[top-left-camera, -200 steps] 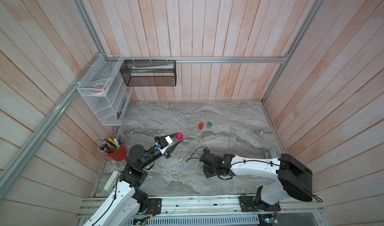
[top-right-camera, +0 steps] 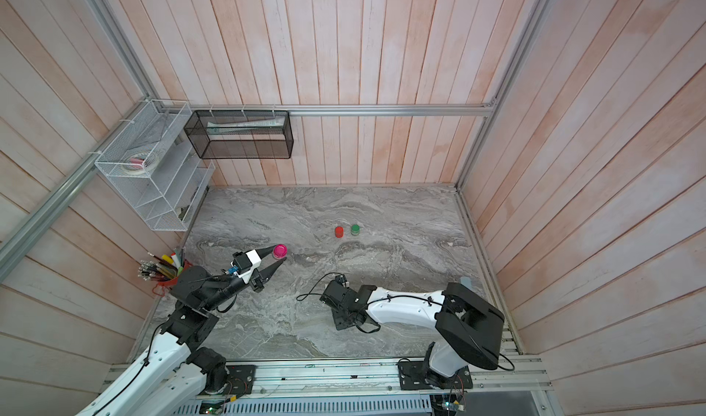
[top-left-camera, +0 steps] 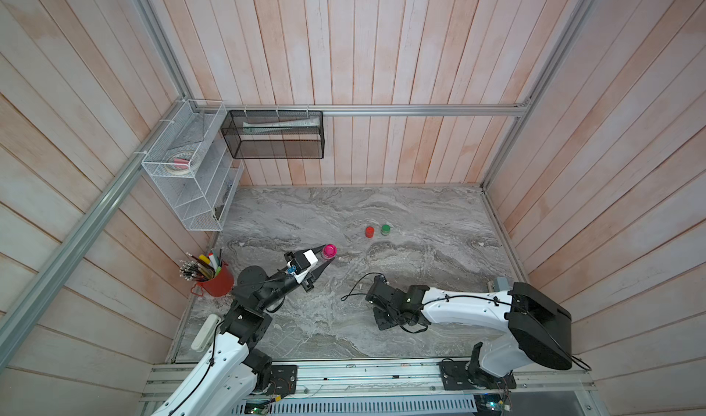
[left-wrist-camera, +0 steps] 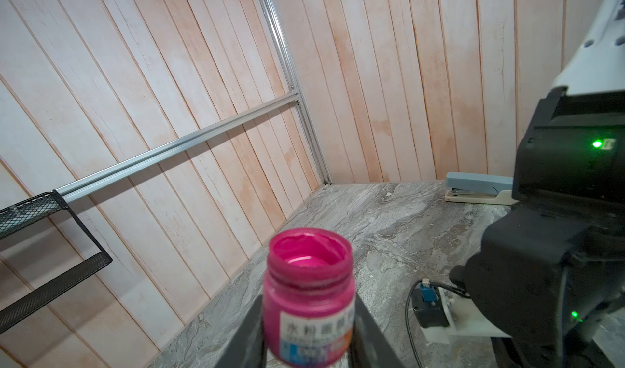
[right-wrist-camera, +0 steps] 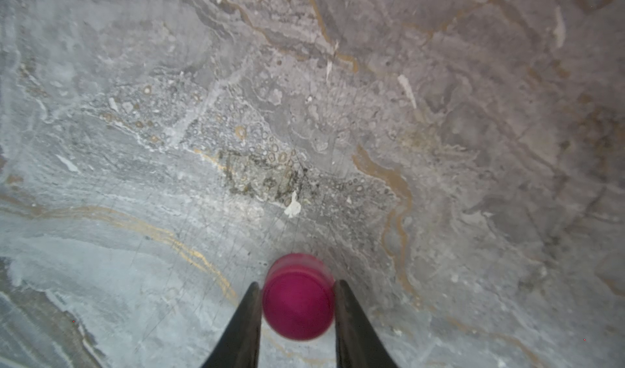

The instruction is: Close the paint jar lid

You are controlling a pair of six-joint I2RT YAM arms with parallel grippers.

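Note:
The magenta paint jar (left-wrist-camera: 306,309) stands upright between the fingers of my left gripper, which is shut on its sides. Its mouth is uncovered, with pink paint inside. From the top left view the same jar (top-left-camera: 328,251) shows at the tip of the left arm. In the right wrist view, a round magenta lid (right-wrist-camera: 298,306) is pinched by my shut right gripper, with grey tabletop behind it. Jar and lid are apart. The right arm's own wrist hides its fingers and the lid in both top views.
A red jar (top-left-camera: 369,232) and a green jar (top-left-camera: 385,230) stand farther back on the marble table. The brush-filled red cup (top-left-camera: 217,282) is at left, a blue stapler (left-wrist-camera: 478,184) at the right edge. Mid-table is clear.
The right arm's hand has shifted very slightly toward the front of the table. The left arm and the jar show no visible movement.

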